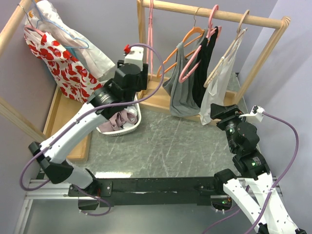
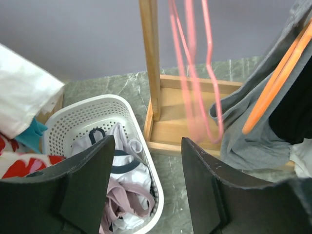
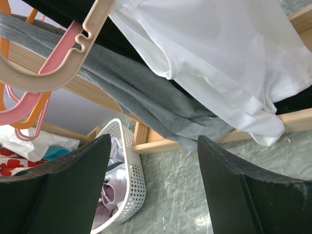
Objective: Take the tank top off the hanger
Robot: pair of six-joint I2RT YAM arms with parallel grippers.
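Note:
On the right rack hang a grey tank top (image 1: 183, 92) on an orange hanger (image 1: 193, 34), a black top (image 1: 203, 68) on a pink hanger (image 1: 187, 73) and a white top (image 1: 222, 78) on a beige hanger (image 1: 219, 63). Empty pink hangers (image 2: 195, 73) dangle at the rack's left end. My left gripper is above the laundry basket's right side, its fingers apart and nothing between them. My right gripper stands open in front of the white top, which shows above its fingertips, also holding nothing.
The white basket (image 2: 158, 195) contains crumpled clothes (image 2: 131, 195). A red-and-white floral garment (image 1: 63, 68) and a white one (image 1: 73, 39) hang on the left rack. Grey marbled floor (image 1: 161, 151) lies clear in the middle.

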